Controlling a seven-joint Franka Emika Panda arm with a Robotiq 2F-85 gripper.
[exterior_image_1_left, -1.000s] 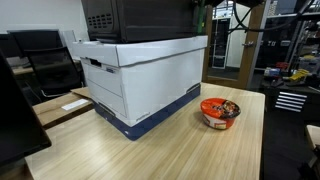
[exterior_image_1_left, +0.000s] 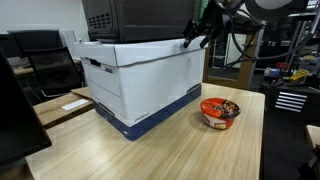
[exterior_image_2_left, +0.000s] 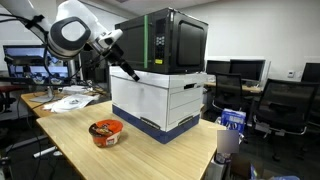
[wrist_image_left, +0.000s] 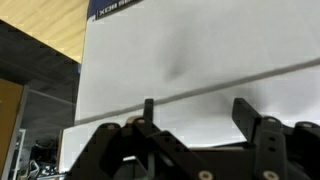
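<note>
My gripper (exterior_image_1_left: 196, 42) is beside the upper edge of the white box (exterior_image_1_left: 150, 85), below the dark microwave (exterior_image_2_left: 175, 42) that stands on top. In the wrist view its two dark fingers (wrist_image_left: 148, 110) stand apart in front of the white box wall, with nothing visible between them. A sealed red instant-noodle bowl (exterior_image_1_left: 210, 121) with a printed lid rests on the wooden table, lower than the gripper and apart from it; the second exterior view also shows this bowl (exterior_image_2_left: 105, 140).
The box stack has a dark blue base (exterior_image_2_left: 170, 132) and rises like a wall beside the arm. Bare wooden tabletop (exterior_image_1_left: 130, 155) lies in front of it. Papers (exterior_image_2_left: 72, 103) lie farther back, and office chairs (exterior_image_2_left: 285, 98) stand behind.
My gripper has come down from beside the microwave to the box's upper edge, and its fingers now show in exterior view 1. The bowl and boxes have stayed put.
</note>
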